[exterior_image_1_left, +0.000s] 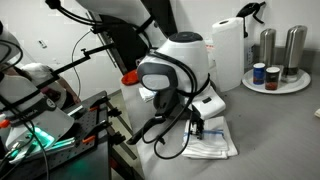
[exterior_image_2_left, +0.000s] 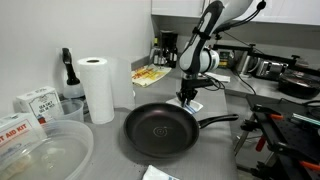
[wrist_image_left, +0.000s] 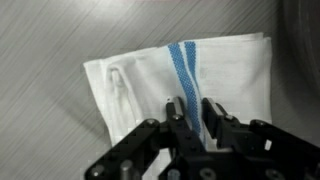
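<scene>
A folded white towel (exterior_image_1_left: 208, 148) with a blue stripe lies on the grey counter below my gripper (exterior_image_1_left: 199, 133). In the wrist view, the towel (wrist_image_left: 130, 90) fills the middle, its blue stripes running down toward the fingertips. The gripper points down at the cloth with a narrow gap between its dark fingers; white cloth shows in that gap. Whether the fingers press on the cloth is not clear. Exterior view 2 shows the gripper (exterior_image_2_left: 187, 100) low over the towel (exterior_image_2_left: 190, 104), small and far off.
A black frying pan (exterior_image_2_left: 161, 130) occupies the counter, its handle pointing to the right. A paper towel roll (exterior_image_1_left: 227, 55) stands behind the arm. On a round tray (exterior_image_1_left: 285, 84) at the back are small cans and shakers. Right of the towel the counter is bare.
</scene>
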